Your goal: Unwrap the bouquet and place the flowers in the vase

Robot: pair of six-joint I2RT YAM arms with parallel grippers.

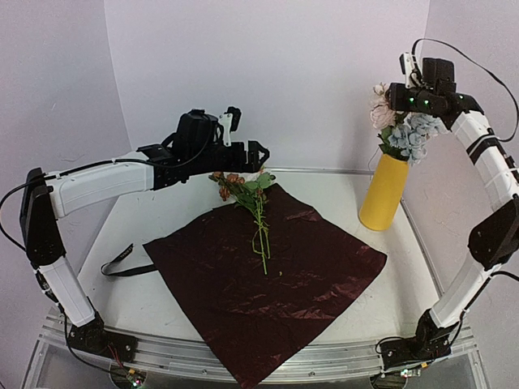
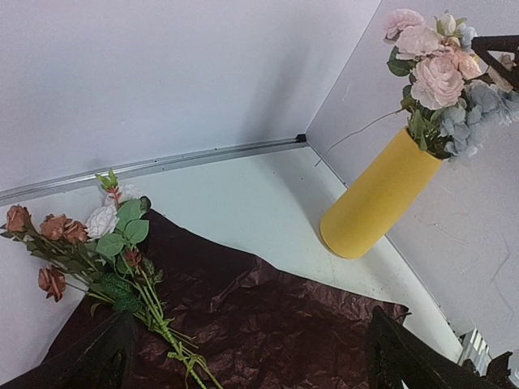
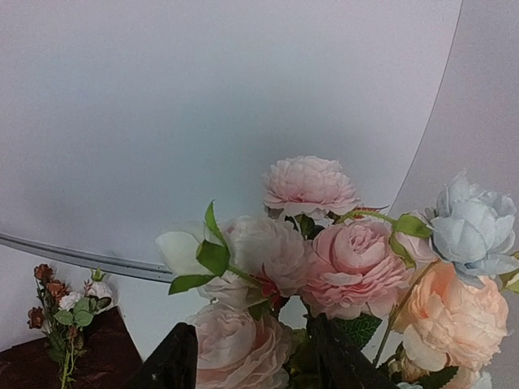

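A yellow vase (image 1: 383, 194) stands upright at the back right, filled with pink, peach and pale blue flowers (image 2: 438, 81). On the dark cloth lies a loose bunch of reddish-brown and white flowers (image 1: 243, 188), its green stems toward the front. My left gripper hangs above that bunch's blooms, open wide and empty. Over the vase, my right gripper is among the flower heads, its fingers (image 3: 174, 356) apart. A pale pink bloom (image 3: 239, 344) shows between them; whether they touch it cannot be made out.
The dark maroon cloth (image 1: 268, 300) covers the middle of the white table (image 1: 182, 212) and hangs over its front edge. A black strap (image 1: 130, 269) lies at the left. Walls close in the back and both sides. Bare table surrounds the vase's base.
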